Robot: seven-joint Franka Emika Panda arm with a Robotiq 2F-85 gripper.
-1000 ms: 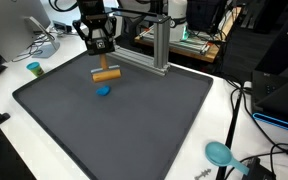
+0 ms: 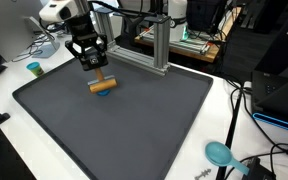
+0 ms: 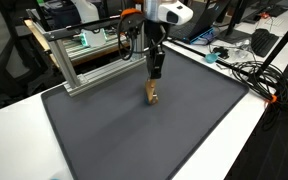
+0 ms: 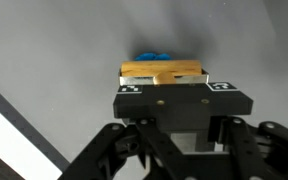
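A wooden mallet-like tool [image 2: 102, 85] with a cylindrical head and a short handle hangs from my gripper [image 2: 97, 68], which is shut on the handle. In exterior view 2 the wooden tool [image 3: 151, 97] is below the gripper [image 3: 155, 73], low over the grey tray. A small blue piece [image 2: 104, 93] lies on the tray right under the head, partly covered by it. In the wrist view the head [image 4: 162, 68] spans the space ahead of the gripper, and the blue piece [image 4: 152, 56] peeks out beyond it. Whether head and blue piece touch, I cannot tell.
The grey tray [image 2: 124, 130] is otherwise bare. A metal-framed rack [image 2: 154, 58] stands at its back edge. A green cup [image 2: 35, 69] is off to the left, and a turquoise round object [image 2: 222, 155] lies at the right front.
My gripper and the wooden tool have come down and slightly left, toward the blue piece. The head, earlier clear of it, now covers part of it. The tool stays held.
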